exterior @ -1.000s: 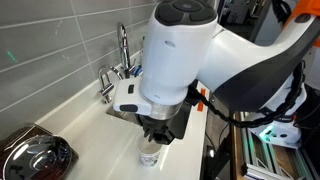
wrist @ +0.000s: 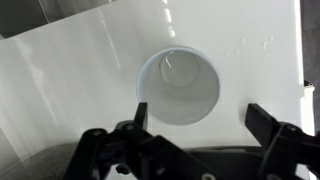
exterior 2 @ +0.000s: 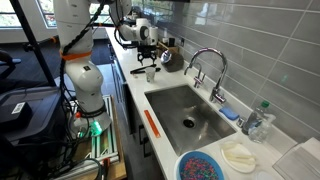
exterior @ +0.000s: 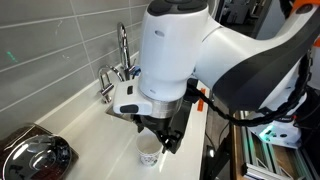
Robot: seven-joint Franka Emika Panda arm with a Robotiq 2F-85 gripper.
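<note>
A white cup stands upright on the white counter, close to its front edge. From the wrist view I look down into the cup, and it seems empty. My gripper hangs just above the cup's rim, its fingers apart. In the wrist view the dark fingers sit low in the picture, one near each side of the cup, with nothing held between them. The cup also shows at the far end of the counter in the second exterior view.
A shiny metal pot stands by the wall. The sink and tap lie further along. A blue bowl, white plate and bottles are beyond. Bare counter surrounds the cup.
The gripper's fingers look further apart than a second ago, and the wrist seems slightly turned above the cup. The cup has stayed in place.
</note>
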